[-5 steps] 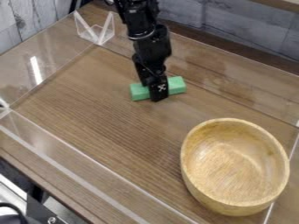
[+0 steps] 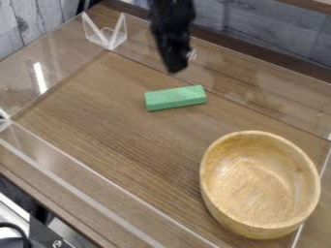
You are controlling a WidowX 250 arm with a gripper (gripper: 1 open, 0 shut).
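A flat green block lies on the wooden table near the middle of the camera view. My gripper is at the top, above and behind the block and apart from it, dark and blurred, so I cannot tell how its fingers stand.
A large round wooden bowl sits at the lower right. Clear plastic pieces are at the top left and left edge. The left and middle of the table are mostly bare.
My gripper has risen and moved back, away from the green block, which now lies uncovered.
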